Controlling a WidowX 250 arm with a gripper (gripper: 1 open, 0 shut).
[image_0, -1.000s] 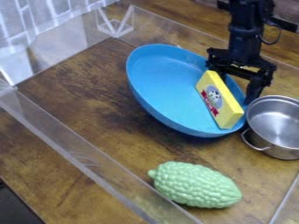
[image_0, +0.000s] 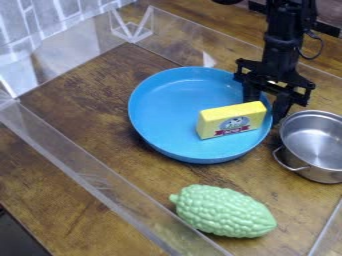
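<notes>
A yellow box (image_0: 230, 117) with a label on its side sits in a round blue plate (image_0: 174, 105), towards the plate's right side. The black arm reaches down from the top right, its gripper (image_0: 273, 92) low at the plate's right rim, just behind and right of the box. The fingertips are dark and partly hidden, so their grip is unclear.
A metal pot (image_0: 313, 150) stands at the right, close beside the plate. A green bumpy vegetable toy (image_0: 222, 211) lies in front. The wooden top on the left is bare, bordered by clear walls.
The yellow box has turned from pointing front to back to lying crosswise, and has shifted slightly left. The plate has settled with it; the gripper has moved slightly.
</notes>
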